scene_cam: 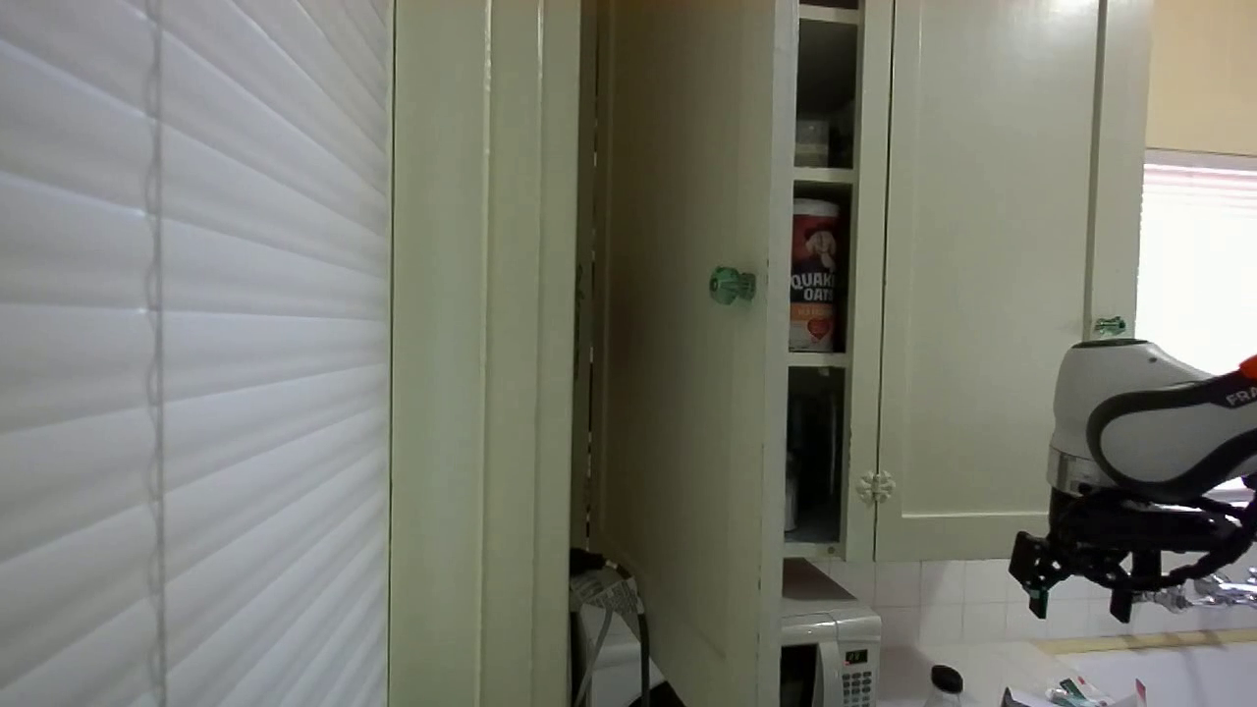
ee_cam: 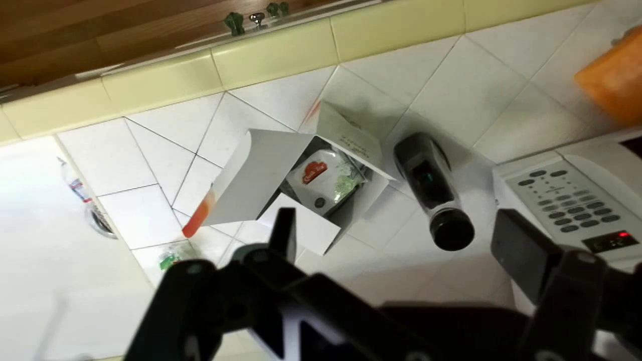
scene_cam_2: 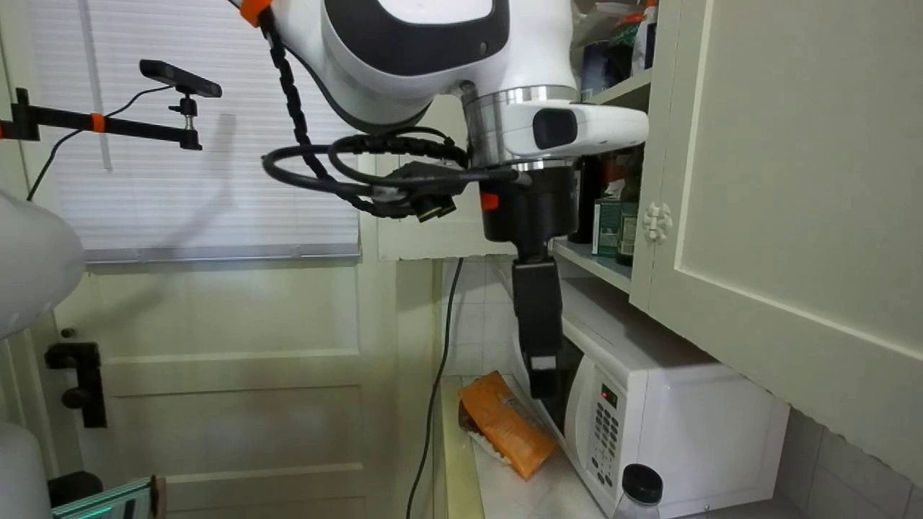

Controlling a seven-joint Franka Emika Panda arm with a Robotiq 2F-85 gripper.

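My gripper points down over the tiled counter, its fingers wide apart with nothing between the fingers. In the wrist view, a clear bottle with a black cap (ee_cam: 451,229) stands on the counter, appearing between the fingertips but well below them. To its left is a white cardboard box (ee_cam: 265,171) with its flaps spread, and packets (ee_cam: 322,180) lie inside. From the side, the gripper (scene_cam_2: 543,385) appears in front of the microwave (scene_cam_2: 692,415). In exterior view 1 both fingers of the gripper (scene_cam: 1078,603) hang apart near the right edge.
A cupboard door (scene_cam: 695,389) stands open, and a Quaker Oats canister (scene_cam: 814,283) sits on a shelf inside. An orange bag (scene_cam_2: 508,424) lies beside the microwave. The sink (ee_cam: 66,277) adjoins the counter at left in the wrist view. A closed cupboard door (scene_cam: 990,259) hangs above the counter.
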